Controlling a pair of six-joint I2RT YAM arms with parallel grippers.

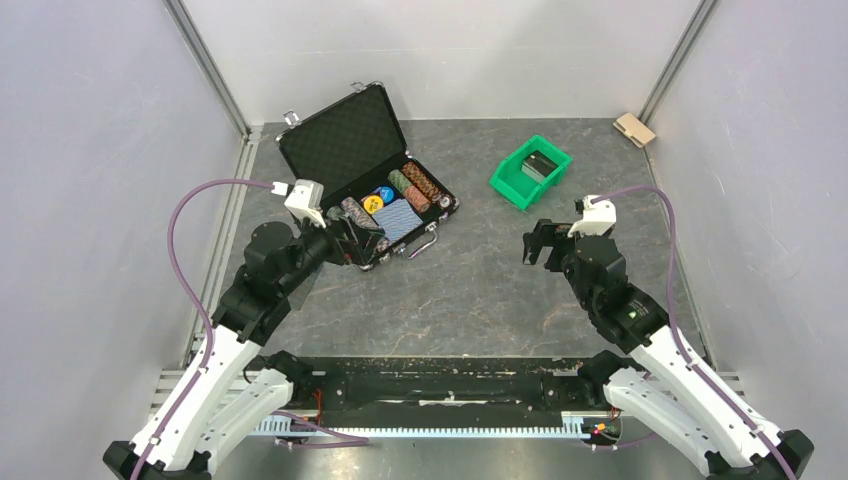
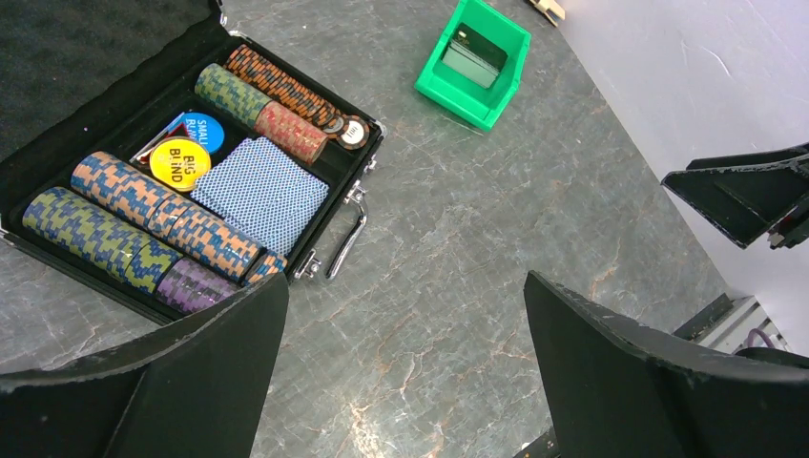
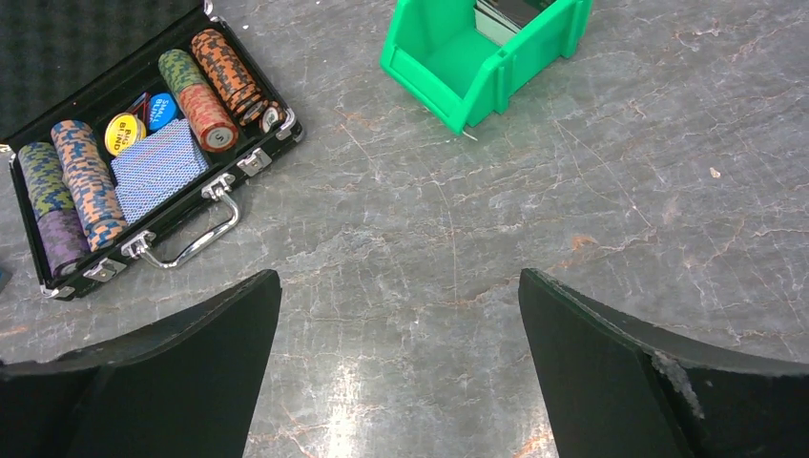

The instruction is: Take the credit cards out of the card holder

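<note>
A green bin (image 1: 511, 182) stands at the back right of the grey floor. Inside it rests a dark item with a pale edge (image 1: 540, 164), which may be the card holder; no credit cards can be made out. The left wrist view shows this dark-and-grey item (image 2: 474, 56) too, while the right wrist view cuts it off at the top. My left gripper is open and empty, above the floor near the case's front. Also open with nothing between its fingers, my right gripper hovers in front of the bin, well apart from it.
An open black case (image 1: 340, 140) at the back left holds rows of poker chips, round BLIND buttons and a blue-patterned card deck (image 3: 159, 170). Its metal handle (image 3: 196, 243) sticks out forward. A tan block (image 1: 634, 129) lies by the right wall. The middle floor is clear.
</note>
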